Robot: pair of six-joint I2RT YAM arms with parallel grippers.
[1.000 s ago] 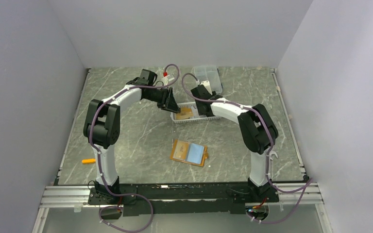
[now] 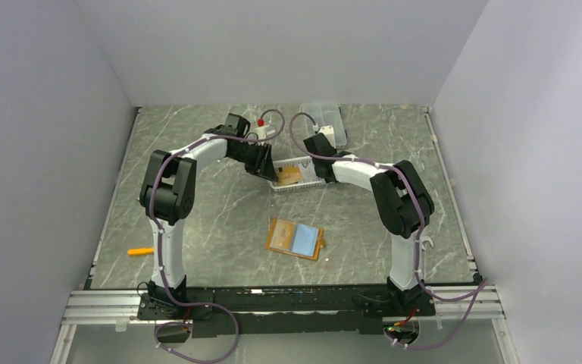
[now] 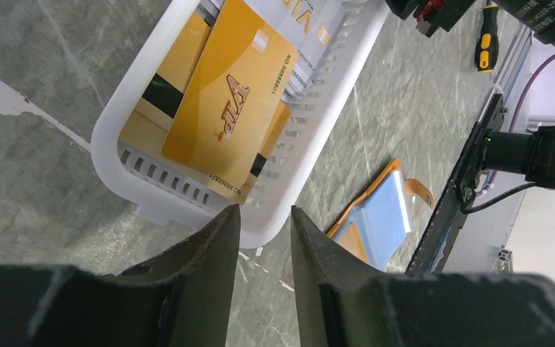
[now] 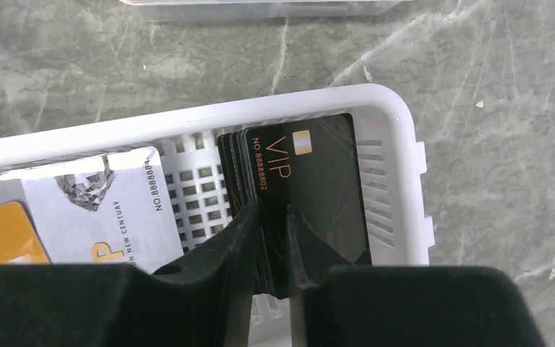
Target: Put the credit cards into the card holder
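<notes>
A white slotted basket holds gold cards, white cards and, at its right end, a stack of black VIP cards. My right gripper is part open over the black stack, its fingertips at the cards; whether it grips them is unclear. My left gripper stands open at the basket's left end, nothing between its fingers. An open card holder with tan and blue faces lies on the table in front of the basket.
A clear plastic box stands behind the basket. A yellow-handled tool lies front left, a wrench front right. The table between basket and card holder is clear.
My left gripper has moved down and right to the basket's end. The right gripper has shifted slightly to the right over the basket.
</notes>
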